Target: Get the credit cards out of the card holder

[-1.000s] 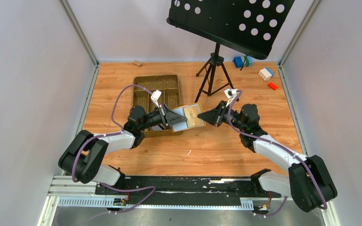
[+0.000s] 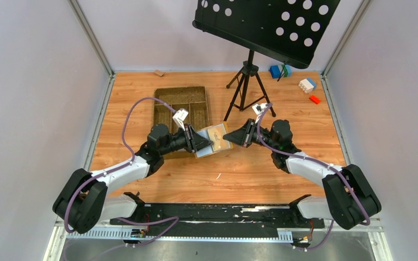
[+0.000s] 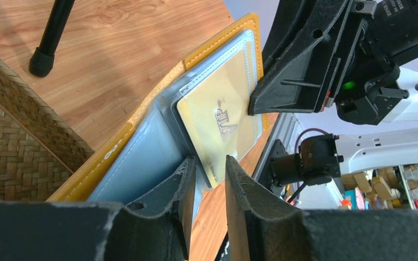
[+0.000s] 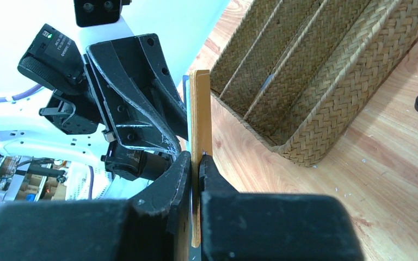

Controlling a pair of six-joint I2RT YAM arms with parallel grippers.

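Observation:
The card holder (image 2: pixel 221 128), with a tan edge and a pale blue inner face, is held up between both arms above the table. My right gripper (image 2: pixel 227 139) is shut on its right part; the right wrist view shows the holder (image 4: pixel 200 109) edge-on between those fingers. A cream card (image 3: pixel 209 119) with a small grey print sits in the holder's clear pocket. My left gripper stands partly open at the card's near edge, a visible gap between its fingers. The card's lower corner shows in that gap. Whether the fingertips touch it, I cannot tell.
A woven compartment box (image 2: pixel 180 91) lies on the table behind the left arm. The black music stand (image 2: pixel 249 70) rises at the back. Toy bricks (image 2: pixel 307 85) and a red block (image 2: pixel 314 99) are at the back right. The front of the table is mostly clear.
Over the last second both arms shifted slightly left and toward the front, carrying the holder along. Compared with a second ago, the arms and the holder have moved only a little; the right gripper still has its hold.

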